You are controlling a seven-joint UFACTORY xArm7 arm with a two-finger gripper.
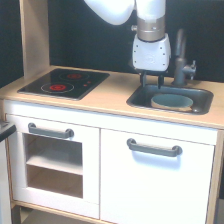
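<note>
My gripper (151,82) hangs point-down over the left part of the dark sink (205,103). Its dark fingers are spread apart, and nothing shows between them. A round grey-green dish (172,102), perhaps a plate or shallow bowl, lies in the sink, below and to the right of the fingertips. The gripper and the dish look apart.
Behind the sink stands a dark faucet (180,62), close to the right of my hand. A black cooktop (62,83) with red rings is set into the left of the wooden counter (110,95). White cabinet doors (155,180) with dark handles are below.
</note>
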